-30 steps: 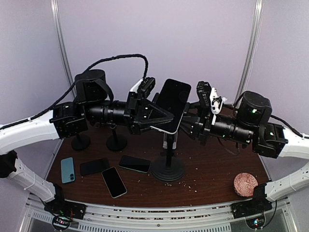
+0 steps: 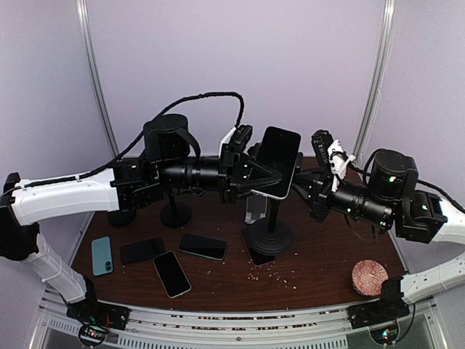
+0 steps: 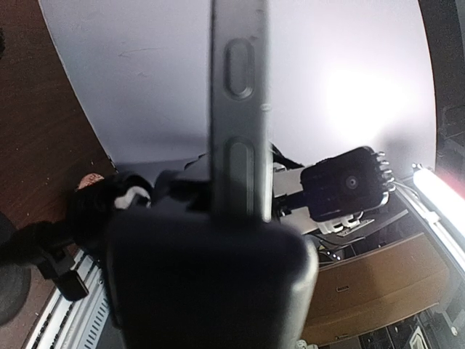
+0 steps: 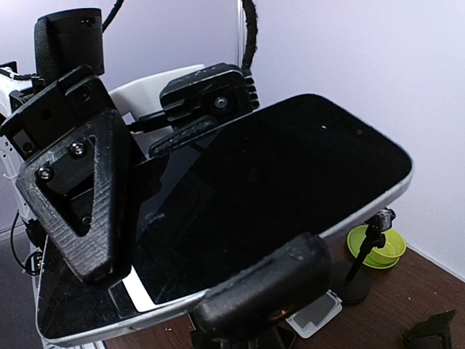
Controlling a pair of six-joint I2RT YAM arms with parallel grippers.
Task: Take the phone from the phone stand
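The dark-screened phone (image 2: 280, 151) is tilted against the head of the black stand, whose round base (image 2: 269, 237) appears raised off the table. My left gripper (image 2: 260, 178) is shut on the phone from the left; in the right wrist view its black finger (image 4: 109, 211) lies across the screen. From the left wrist, the phone shows edge-on with its side buttons (image 3: 239, 69). My right gripper (image 2: 304, 190) is at the phone's lower right edge, close to the stand's neck. One black finger (image 4: 265, 287) overlaps that edge; what sits between its fingers is hidden.
Several phones lie on the table at the left, among them a blue one (image 2: 102, 255) and a black one (image 2: 171, 274). Another stand (image 2: 175, 214) is behind the left arm. A patterned round object (image 2: 369, 278) sits at front right. Green bowls (image 4: 379, 247) show in the right wrist view.
Both grippers, the phone and the stand have moved right together.
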